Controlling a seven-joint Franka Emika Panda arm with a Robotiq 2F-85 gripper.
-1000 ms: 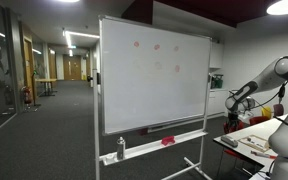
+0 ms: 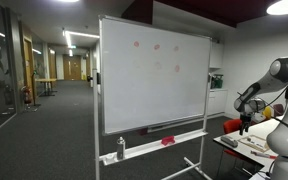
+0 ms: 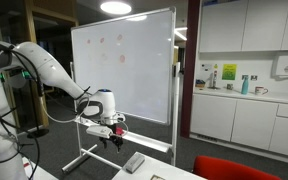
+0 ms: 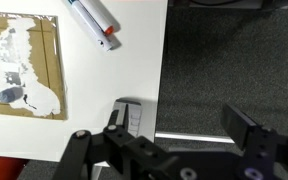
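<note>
My gripper hangs above the table's edge, its dark fingers wide apart in the wrist view, with nothing seen between them. It shows small beside the table in exterior view 1, and in exterior view 2 it (image 3: 118, 134) is in front of the whiteboard's lower frame. Below it in the wrist view, a grey block like an eraser (image 4: 129, 115) lies near the white table's (image 4: 89, 85) edge, partly hidden by the gripper. Two markers, one with blue (image 4: 92, 25) and one with red (image 4: 101, 15), lie farther up. The whiteboard (image 2: 154, 90) bears several faint reddish round marks.
A brown board with white patches (image 4: 24, 65) lies on the table's left side in the wrist view. The whiteboard's ledge (image 2: 149, 149) holds a grey bottle (image 2: 121, 148) and a red item (image 2: 168, 140). A red chair (image 3: 229, 168) stands near the table. Dark carpet is clear beyond the edge.
In exterior view 1 my gripper has moved right, towards the table, and the arm has changed its bend. The whiteboard and the things on its ledge look unmoved.
</note>
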